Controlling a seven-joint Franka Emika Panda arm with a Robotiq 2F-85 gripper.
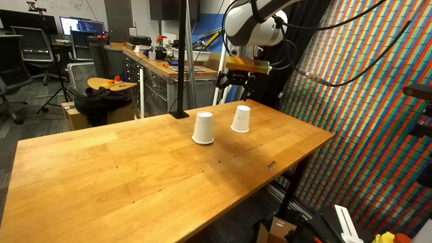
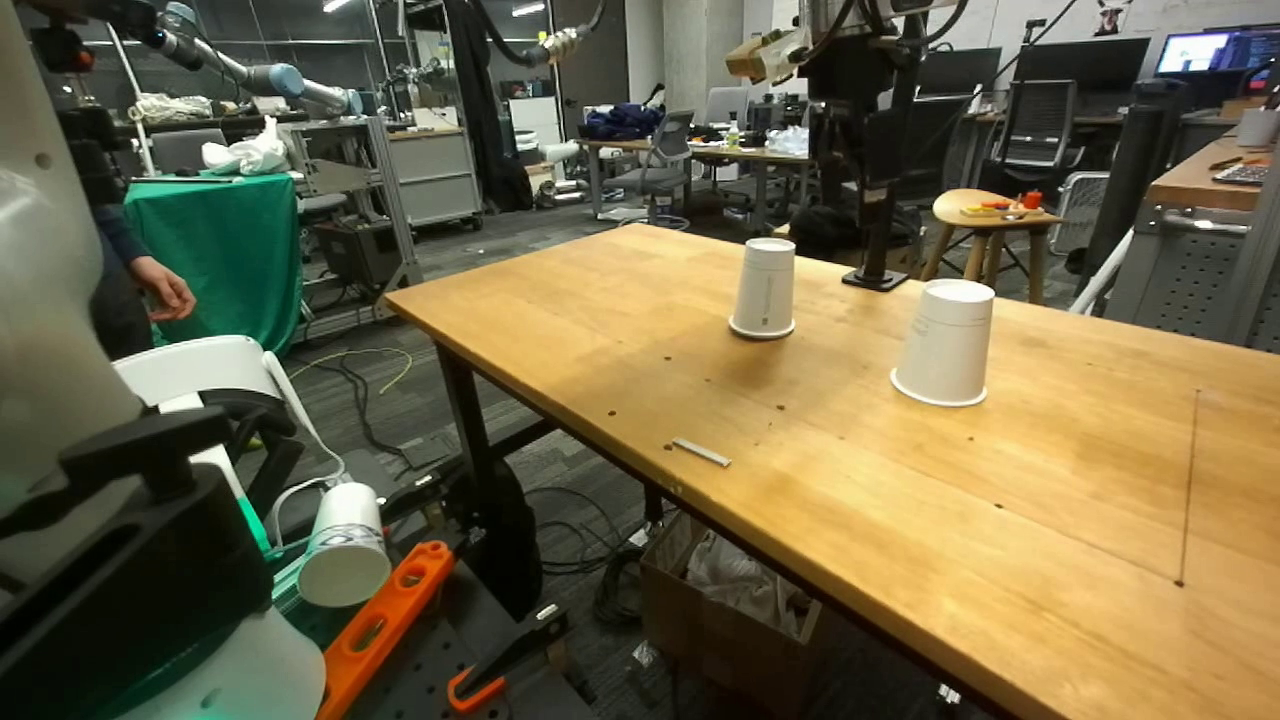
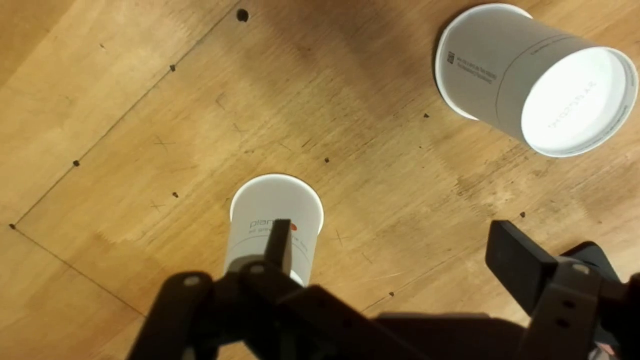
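Observation:
Two white paper cups stand upside down on the wooden table, apart from each other: a left cup [image 1: 203,129] and a right cup [image 1: 241,119]. My gripper [image 1: 235,89] is raised above the table's far right part, clear of both. In the wrist view the gripper is open, with bare tabletop and part of a cup showing between its fingers. One finger [image 3: 277,243] covers part of a cup with printed lettering [image 3: 274,201]. The other cup [image 3: 480,69] lies beyond the fingers at the upper right, its bright base toward the camera.
A black post [image 1: 182,60] rises from the table's far edge. Near another edge lies a small metal strip [image 2: 701,452]. Much of the wooden tabletop [image 1: 101,174] is clear. Cables [image 1: 360,77] hang from the arm.

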